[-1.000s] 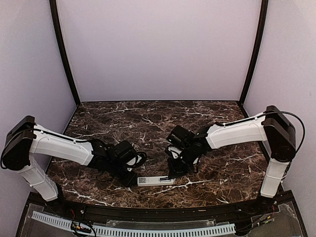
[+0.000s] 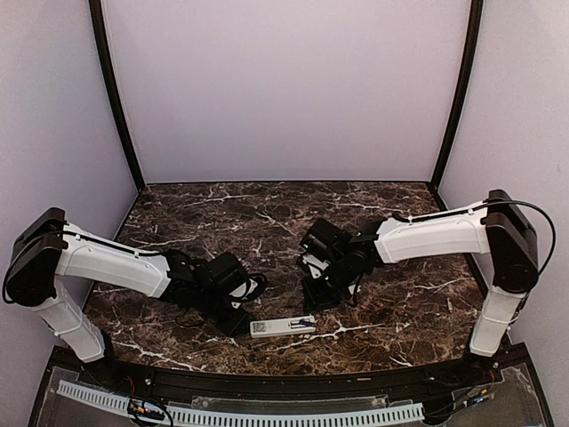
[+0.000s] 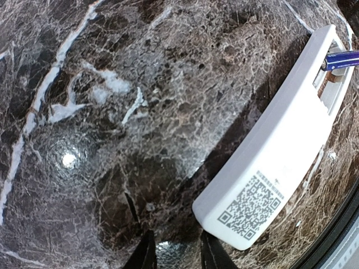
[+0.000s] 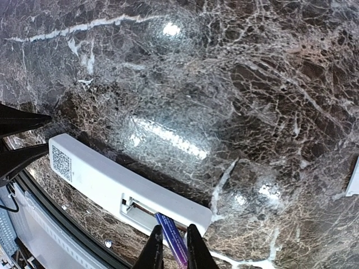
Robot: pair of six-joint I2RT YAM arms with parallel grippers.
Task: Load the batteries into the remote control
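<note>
The white remote [image 2: 271, 328] lies near the table's front edge, QR end leftward, its battery slot open at the right end. A blue battery rests tilted across the slot, one end inside it; it also shows in the left wrist view [image 3: 339, 60]. My left gripper is at the remote's QR end; in the right wrist view its fingers touch or nearly touch that end, and whether they grip it is unclear. My right gripper is over the battery, fingers part open around or just above it.
A white object [image 4: 353, 180] lies at the right edge of the right wrist view, and a small item [image 2: 450, 303] at the table's right. The back of the marble table [image 2: 284, 200] is clear. The front rail runs below the remote.
The remote has shifted slightly right and toward the front since a second ago. My right arm has risen or moved slightly right; the left arm is almost still.
</note>
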